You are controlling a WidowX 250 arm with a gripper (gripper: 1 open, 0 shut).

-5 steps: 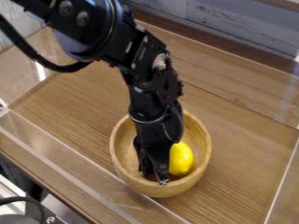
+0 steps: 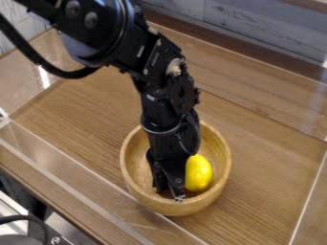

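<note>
A round wooden bowl (image 2: 134,167) sits on the wooden table, holding a yellow lemon-like object (image 2: 198,172) on its right side. My black gripper (image 2: 173,187) reaches down into the bowl, just left of the yellow object. It looks shut; whether anything is between its dark fingertips is hard to see.
The wooden table (image 2: 262,124) is clear around the bowl to the right and at the back left. A pale wall runs along the back. The table's near edge crosses the lower left, with black cables beyond it.
</note>
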